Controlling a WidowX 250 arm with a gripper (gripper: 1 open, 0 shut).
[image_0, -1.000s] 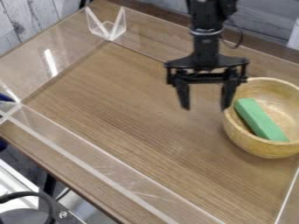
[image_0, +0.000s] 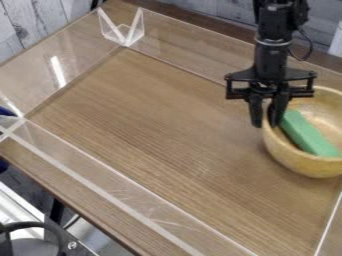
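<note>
The black gripper (image_0: 274, 110) hangs at the right over a light wooden bowl (image_0: 318, 164), its fingers down at the bowl's left rim. A long green object (image_0: 306, 137) lies inside the bowl, its upper end partly behind the fingers. The gripper looks shut, apparently on the rim or the green object's end; I cannot tell which.
The wooden table (image_0: 147, 150) is mostly clear to the left and front. A clear bracket-like piece (image_0: 122, 28) sits at the back left. A dark cabled object (image_0: 27, 245) is at the bottom left corner.
The gripper has moved right and down to the bowl's left rim, its fingers coming closer together. The bowl looks shifted slightly right.
</note>
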